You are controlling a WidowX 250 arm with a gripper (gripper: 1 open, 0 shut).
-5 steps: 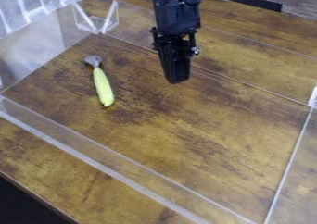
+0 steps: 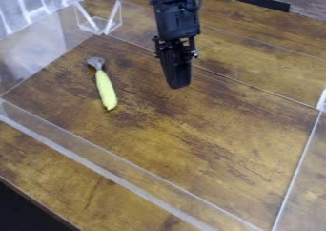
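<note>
The black robot gripper [image 2: 177, 74] hangs over the wooden surface at the upper middle, pointing down. Its fingertips appear shut, and I see nothing held between them. To its left, apart from it, a pale yellow utensil-like object [image 2: 106, 89] with a grey end lies on the wood, angled roughly along the depth of the view.
Clear low walls [image 2: 114, 163] enclose the wooden workspace [image 2: 204, 149]. A white wire-like frame [image 2: 95, 20] stands at the back left. The middle and front right of the surface are bare.
The gripper has shifted very slightly over the last second, staying above the same area. The yellow object has not moved.
</note>
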